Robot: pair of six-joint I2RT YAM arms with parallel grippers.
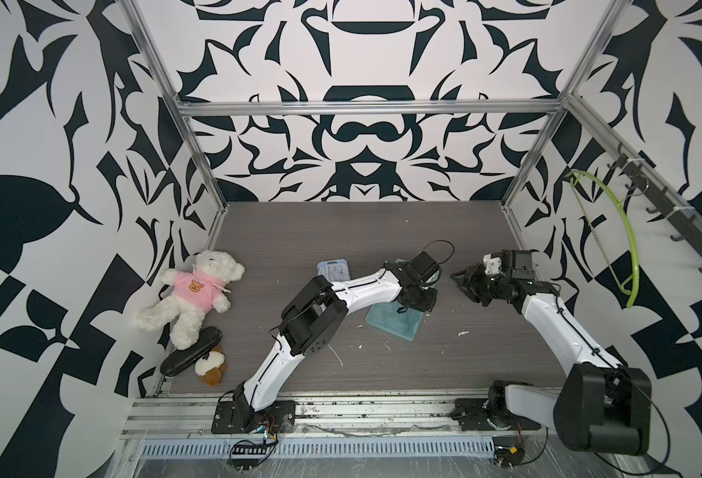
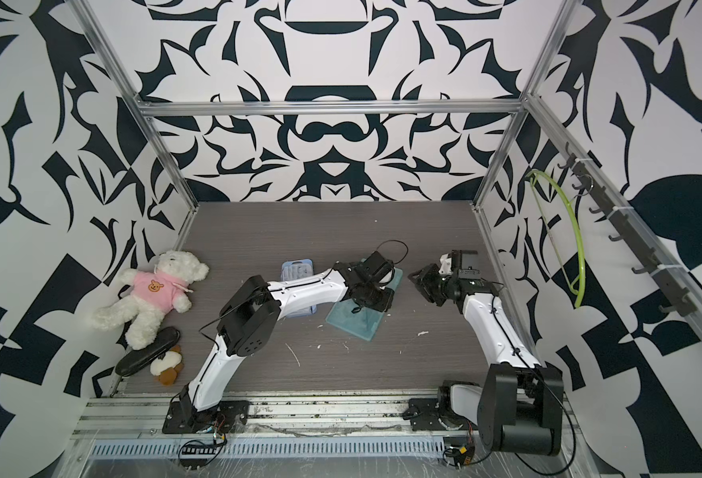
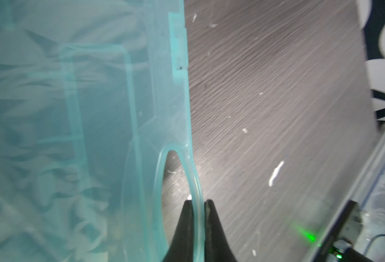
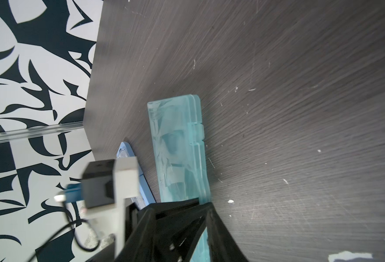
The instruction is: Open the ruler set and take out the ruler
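The translucent teal ruler case [image 1: 392,322] is held just above the middle of the table by my left gripper [image 1: 425,300]. In the left wrist view my left gripper is shut on the edge of the case [image 3: 92,109] beside its oval cutout. My right gripper [image 2: 419,279] hangs in the air just right of the case. In the right wrist view its dark fingers sit at the bottom, partly open with nothing visible held, and the case [image 4: 177,144] stretches beyond them, partly hidden by the left gripper.
A light blue case [image 2: 297,269] lies behind the left arm. A white bear [image 1: 195,294], a black pouch [image 1: 187,354] and a small plush toy [image 1: 211,366] are at the left. The back and front middle of the table are mostly clear.
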